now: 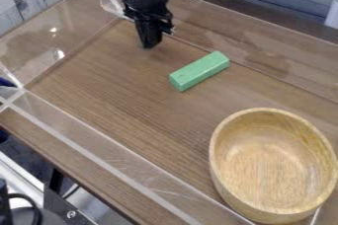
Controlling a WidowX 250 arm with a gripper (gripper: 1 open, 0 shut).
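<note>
My gripper is at the top centre, a dark arm reaching down low over the wooden table. It looks shut, with nothing visible between its fingers. To its lower right lies a green block, apart from it. A pale wooden bowl sits at the lower right.
Clear plastic edging runs along the left side and front of the table, with dark cables at the lower left corner. A grey wall borders the back right. The left of the table is clear.
</note>
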